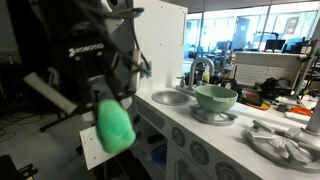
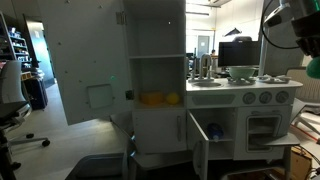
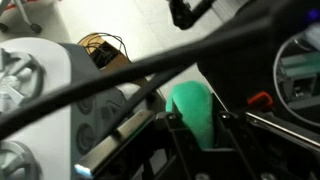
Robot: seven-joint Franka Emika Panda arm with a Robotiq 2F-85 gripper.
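Note:
A rounded green object [image 3: 192, 110], perhaps a cup, sticks out beyond my gripper in the wrist view, and the fingers are shut on it. In exterior view 1 the same green object [image 1: 116, 128] hangs blurred below the dark arm, close to the camera and in front of the toy kitchen. Only a sliver of the green object [image 2: 314, 68] shows at the right edge of exterior view 2. The fingertips are partly hidden behind it.
A green pot [image 1: 215, 97] stands on the white counter [image 1: 222, 133], near the sink basin [image 1: 170, 98]. A grey stove burner grate [image 1: 285, 148] lies to its right. Below the counter, a cabinet door [image 2: 203, 145] stands open. An orange object and a yellow ball [image 2: 152, 99] sit on the left shelf.

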